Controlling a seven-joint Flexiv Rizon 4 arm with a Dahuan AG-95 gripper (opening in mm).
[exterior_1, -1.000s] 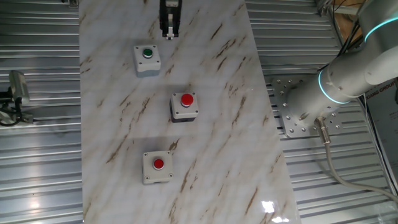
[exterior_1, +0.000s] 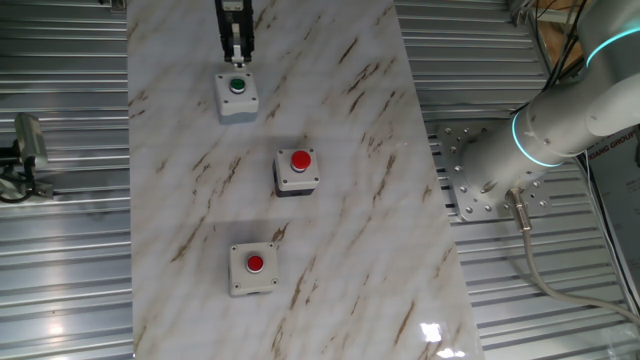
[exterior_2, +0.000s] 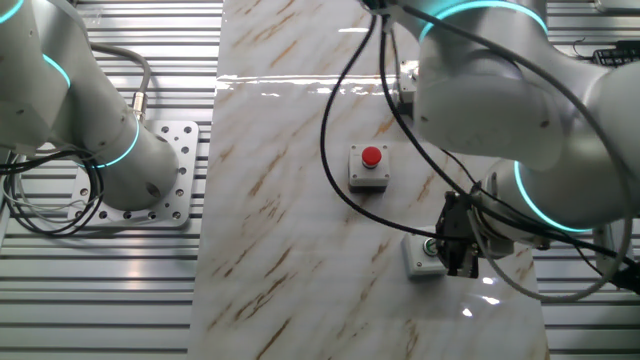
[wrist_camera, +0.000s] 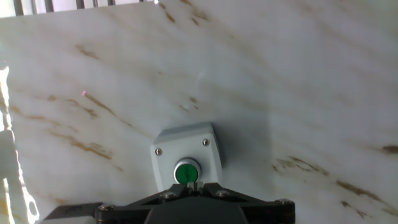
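Note:
A pale box with a green button (exterior_1: 237, 86) sits on the marble-patterned tabletop, the farthest of the boxes in exterior view 1. My gripper (exterior_1: 238, 65) hangs right by the back edge of that box, its fingertips close to the button. In the wrist view the green button (wrist_camera: 186, 173) shows just beyond the tips of my gripper, which are together with nothing between them. Whether the tips touch the button cannot be told. The arm partly covers the green-button box (exterior_2: 422, 262) in exterior view 2.
One box with a red button (exterior_1: 300, 160) stands mid-table, and another red-button box (exterior_1: 255, 264) lies nearer the front. Bare tabletop (exterior_1: 370, 250) spreads to their right. In exterior view 2 a black cable (exterior_2: 325, 150) loops above the table.
My gripper has moved left in exterior view 1, from right of the green-button box to directly behind it, and slightly toward it. The boxes have stayed put.

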